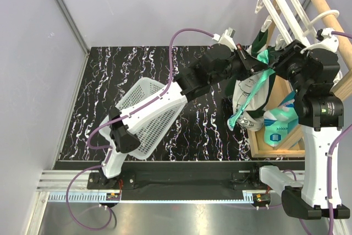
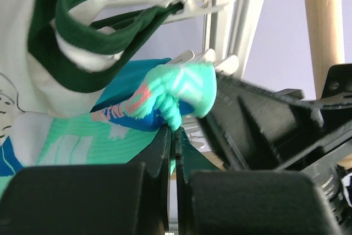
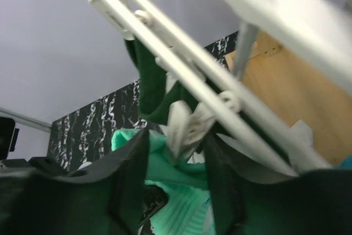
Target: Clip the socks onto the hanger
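Note:
A teal sock [image 1: 254,93] hangs from my left gripper [image 1: 263,65]. In the left wrist view that gripper is shut on the sock [image 2: 77,141] near its upper end, where it is bunched at the fingertips. The white hanger [image 1: 283,12] is on the wooden rack at upper right. Just beside the left one, my right gripper [image 1: 278,63] is at the hanger's lower end. In the right wrist view its blurred fingers [image 3: 129,185] stand apart on either side of a white clip [image 3: 184,130], with teal cloth directly behind. Whether cloth is inside the clip cannot be told.
Green-and-white socks [image 2: 82,37] hang close by on the hanger. Another teal-and-white sock [image 1: 281,125] hangs lower at right, by the wooden stand [image 1: 269,149]. A white basket [image 1: 144,122] sits on the dark marbled table, left of the crowded hanger area.

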